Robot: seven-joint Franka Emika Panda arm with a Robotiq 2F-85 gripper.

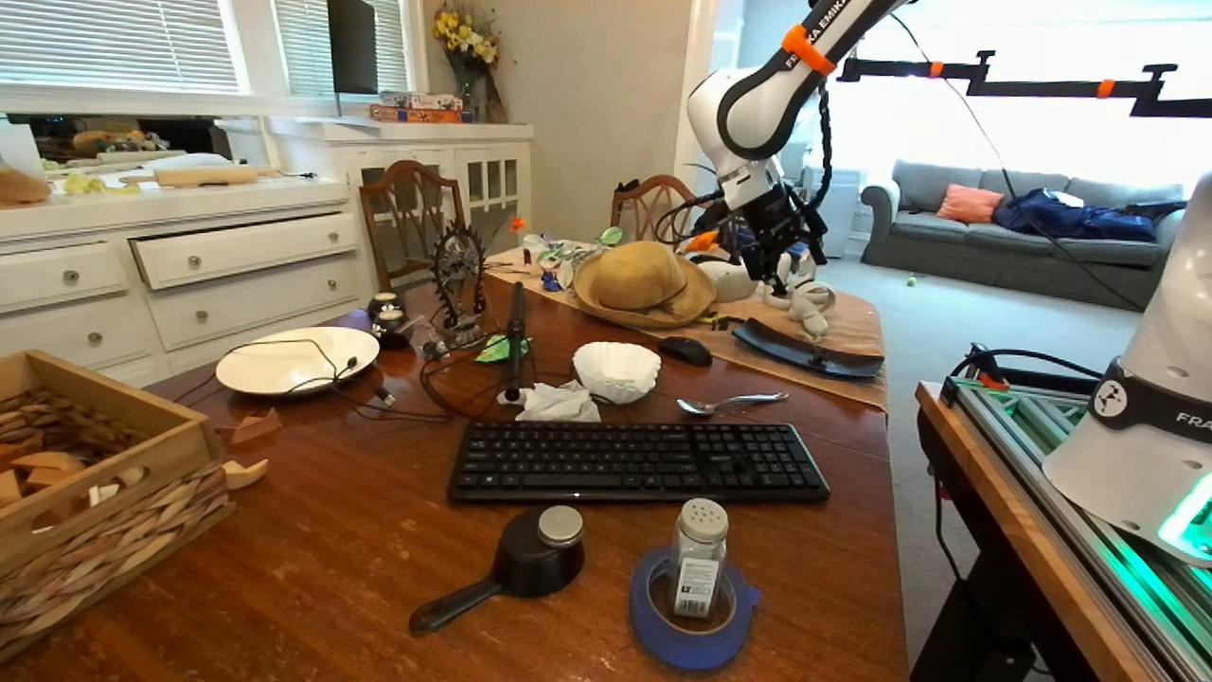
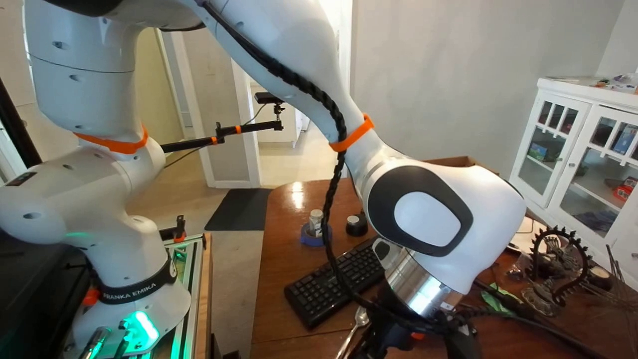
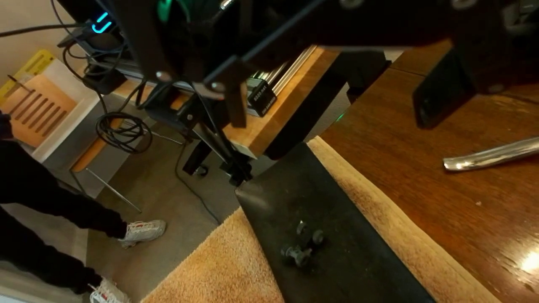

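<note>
In the wrist view my gripper is open, its two dark fingers wide apart and nothing held between them. A dark curved panel (image 3: pixel 328 207) shows below, resting on a tan towel (image 3: pixel 230 257). Exterior view 1 has my gripper (image 1: pixel 784 273) above the far right part of the table, over the towel (image 1: pixel 860 324) and close to the white plush-looking items (image 1: pixel 811 307). From this angle I cannot tell if it touches them. The arm's forearm and wrist block much of exterior view 2, with the fingers hidden there.
A straw hat (image 1: pixel 642 284) lies on the towel and a black mouse (image 1: pixel 686 350) beside it. Nearer are a spoon (image 1: pixel 733 403), white bowl (image 1: pixel 616 371), keyboard (image 1: pixel 639 461), black pan (image 1: pixel 541 553) and a shaker (image 1: pixel 699 557) inside blue tape (image 1: pixel 689 650). Bare wood shows at the front.
</note>
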